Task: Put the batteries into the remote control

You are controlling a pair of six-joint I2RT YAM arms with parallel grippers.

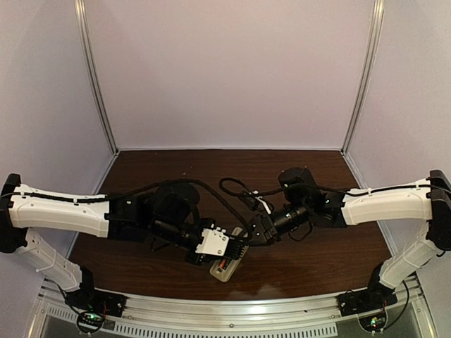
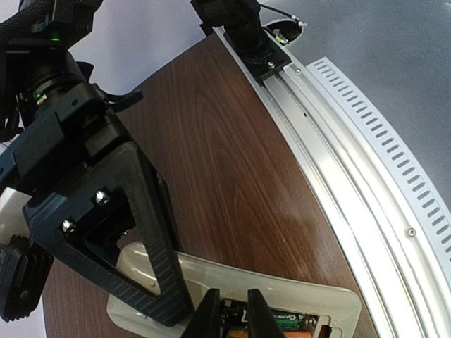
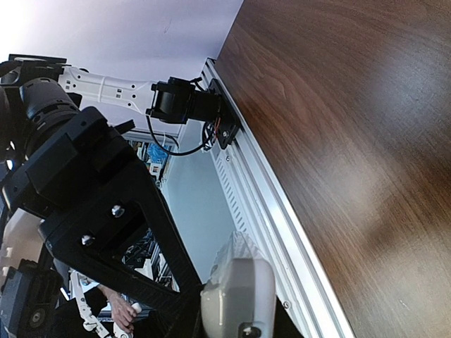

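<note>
A beige remote control is held by my right gripper, which is shut on its upper end; in the right wrist view the remote is seen end-on between the fingers. In the left wrist view the open battery compartment shows a green battery and an orange one. My left gripper is over that compartment, its two fingertips slightly apart on the batteries; whether either battery is gripped or fully seated I cannot tell. In the top view it hides much of the remote.
The wooden table is bare around the two arms. A metal rail runs along the front edge, with white walls on the other sides.
</note>
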